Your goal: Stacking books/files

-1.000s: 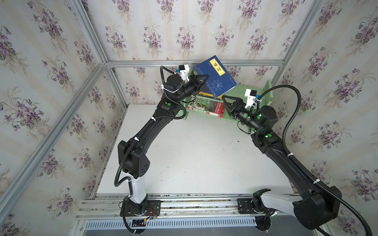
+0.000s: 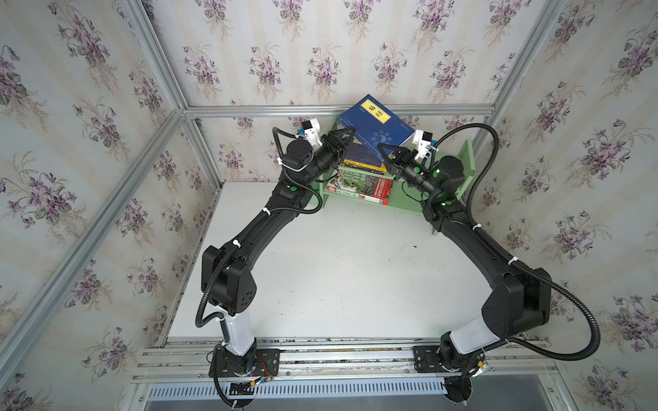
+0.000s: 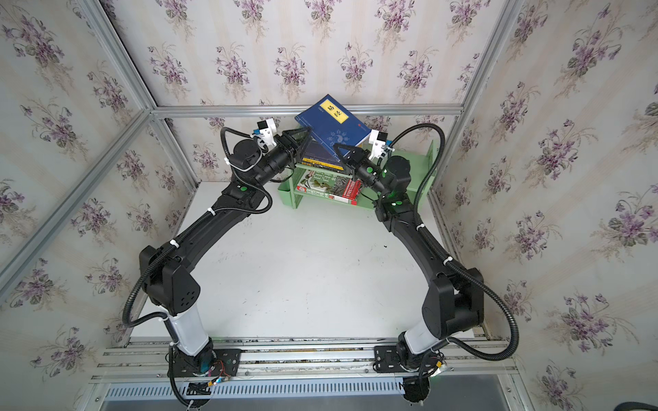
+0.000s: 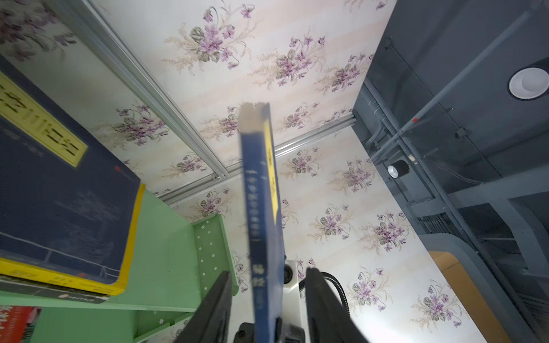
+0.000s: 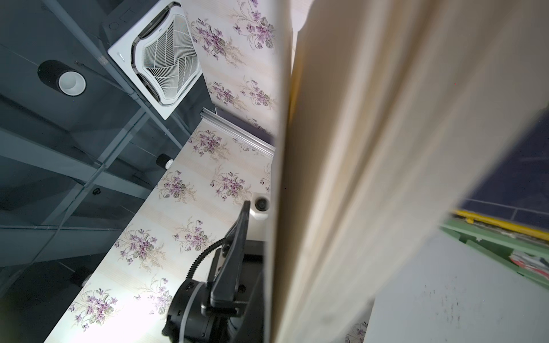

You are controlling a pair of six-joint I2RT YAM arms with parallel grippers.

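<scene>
A blue book with a yellow label (image 2: 373, 120) is held tilted above the green rack. My right gripper (image 2: 389, 152) is shut on its lower right corner; in the right wrist view its pale pages (image 5: 366, 143) fill much of the frame. My left gripper (image 2: 342, 137) is at the book's left corner, its fingers parted on either side of the book's edge (image 4: 260, 211); whether they touch it is unclear. Dark books with yellow edges (image 4: 68, 217) lie on the top shelf behind, and red-spined books (image 3: 325, 185) on the lower shelf.
The green rack (image 2: 459, 178) has bare shelf space to the right of the books. The white table (image 2: 329, 274) in front is clear. Both arms reach in from the front, close to the rack's side walls and the back frame.
My right gripper has moved up and left onto the book's lower corner and shut on it. The book has shifted slightly, and my left gripper has moved slightly left.
</scene>
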